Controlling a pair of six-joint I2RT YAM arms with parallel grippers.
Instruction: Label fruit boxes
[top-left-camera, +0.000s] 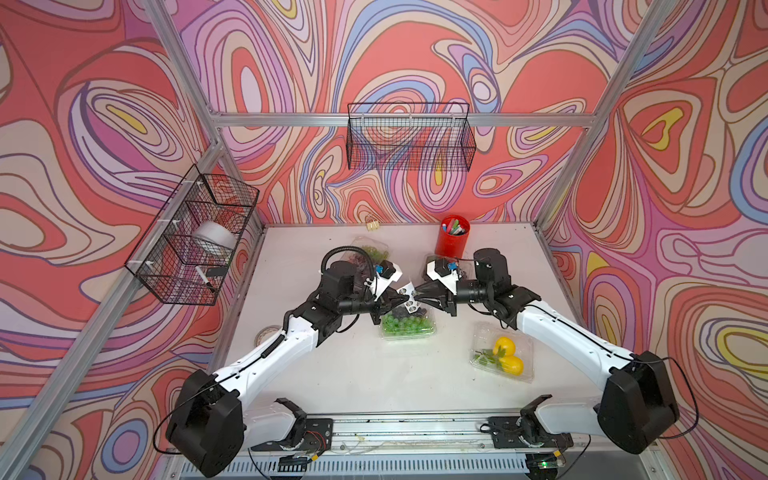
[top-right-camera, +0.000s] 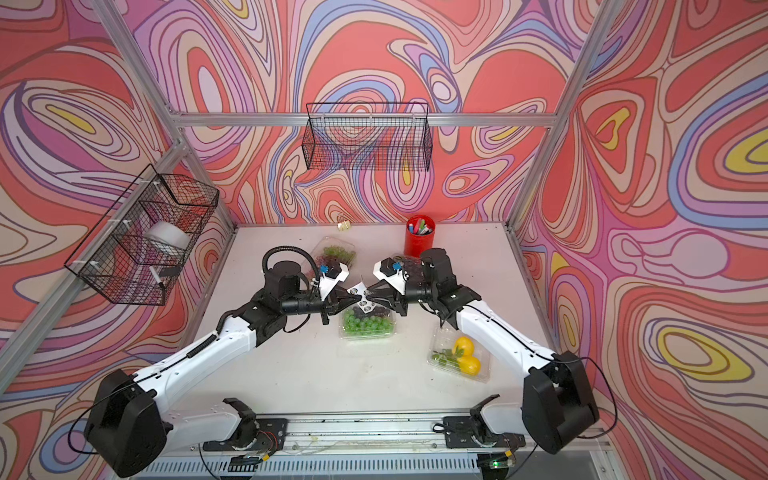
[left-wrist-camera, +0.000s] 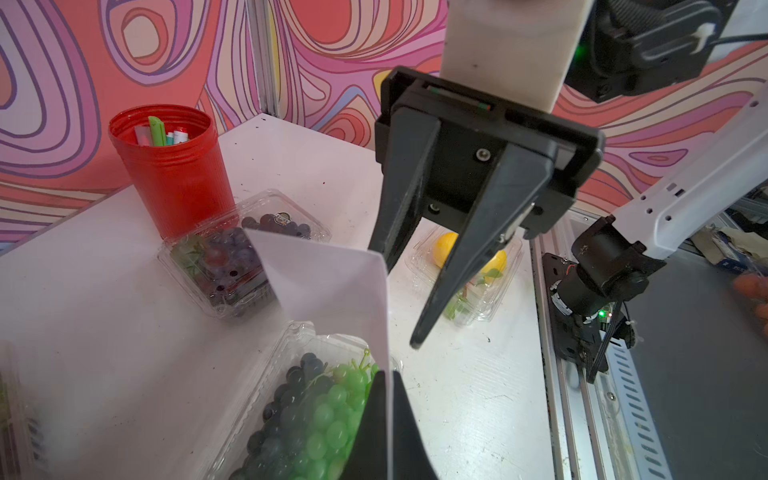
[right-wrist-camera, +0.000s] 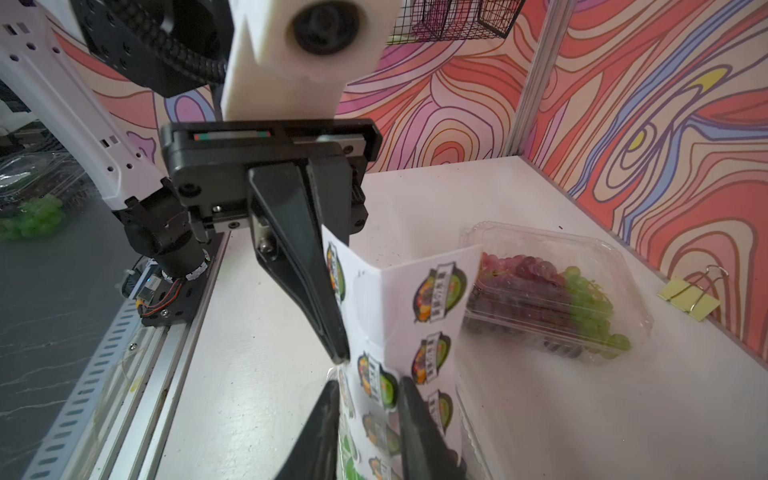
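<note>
A white sheet of fruit labels (right-wrist-camera: 436, 320) hangs folded between my two grippers above the grape box. Its edge is pinched by my left gripper, which is shut. In the right wrist view the printed side of the sheet faces me. My right gripper stands part open at the sheet, its fingers (left-wrist-camera: 468, 240) apart in the left wrist view. Whether a label sticks to one of them cannot be seen. Below lies a clear box of green and dark grapes (left-wrist-camera: 332, 420); another box of dark grapes (left-wrist-camera: 240, 248) is behind it.
A box of red and green grapes (right-wrist-camera: 552, 296) sits at the back left, a box with yellow fruit (top-left-camera: 504, 354) at the front right. The red bucket (top-left-camera: 453, 244) of markers stands at the back. Bare table (top-left-camera: 384, 380) lies in front.
</note>
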